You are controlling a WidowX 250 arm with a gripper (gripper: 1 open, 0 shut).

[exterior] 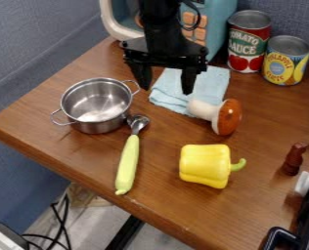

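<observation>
The black gripper [166,76] hangs over the back middle of the wooden table, above a light blue folded cloth [184,98]; its two fingers are apart with nothing visible between them. A steel pot [96,104] sits to its lower left, with a ladle [138,124] with a yellow-green handle beside it. A toy mushroom [225,117] lies at the cloth's front right. A yellow bell pepper [204,163] lies nearer the front.
A tomato can [247,44] and a yellow can [286,62] stand at the back right, beside a teal appliance [213,20]. A small wooden shaker [294,158] and black object [289,238] are at the right edge. The table's left edge is near the pot.
</observation>
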